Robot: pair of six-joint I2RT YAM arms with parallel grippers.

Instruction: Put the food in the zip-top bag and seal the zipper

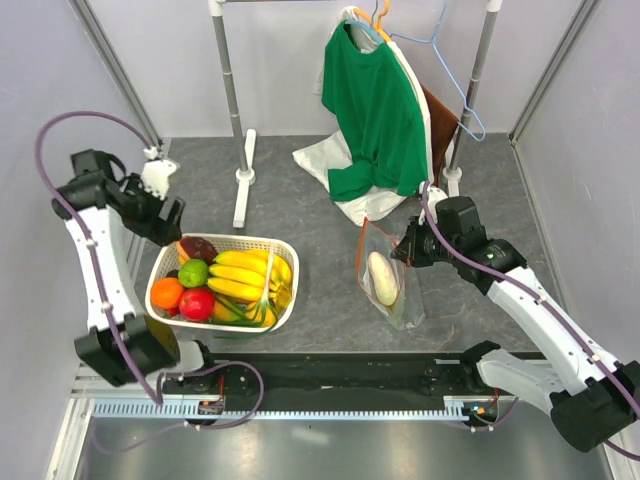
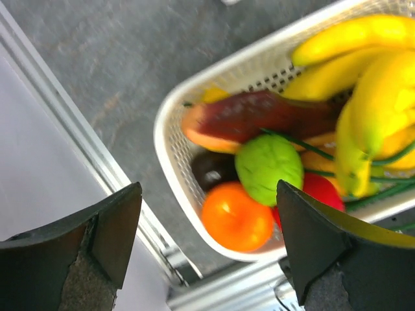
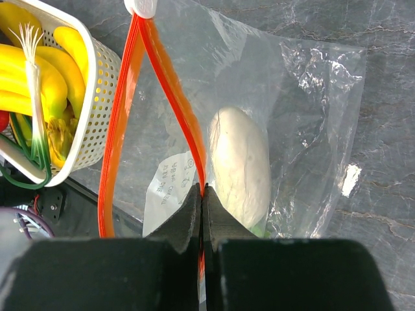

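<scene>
A clear zip bag with orange zipper edges lies on the grey floor, a long pale food item inside it. My right gripper is shut on a zipper edge of that bag. A white basket of food holds bananas, an orange, a lime, a red round fruit, a reddish-brown long item and green stalks. My left gripper hangs above the basket's upper-left side, blurred, its fingers apart with nothing between them in the left wrist view.
A clothes rail with green and white garments on hangers stands at the back. Walls close in on both sides. Bare floor lies between basket and bag.
</scene>
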